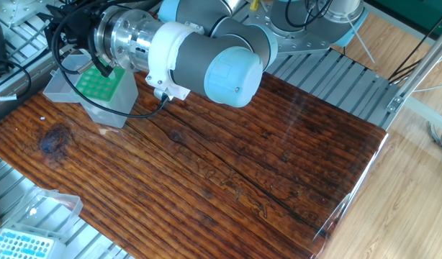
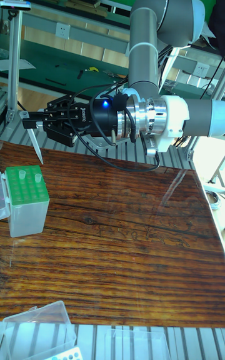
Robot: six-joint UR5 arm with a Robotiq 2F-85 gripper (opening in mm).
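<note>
A frosted box with a green perforated top [image 2: 28,187] stands at the left of the wooden board. Two pale tips [image 2: 37,178] poke up from its holes. Above the box, in exterior view 3, my gripper [image 2: 30,120] points left and is shut on a white pointed pipette tip [image 2: 35,147]. That tip hangs slanted, its narrow end down, clear of the green top. From exterior view 2, the black gripper body [image 1: 71,29] shows at the upper left beyond the box's green top [image 1: 101,84]; its fingertips and the held tip cannot be made out there.
An open clear lid [image 1: 61,88] juts from the box's side. At the lower left a second clear lidded box [image 1: 52,212] has a white rack with blue spots [image 1: 23,244]. The wooden board [image 1: 228,165] is otherwise bare. A loose black cable loops beside the arm.
</note>
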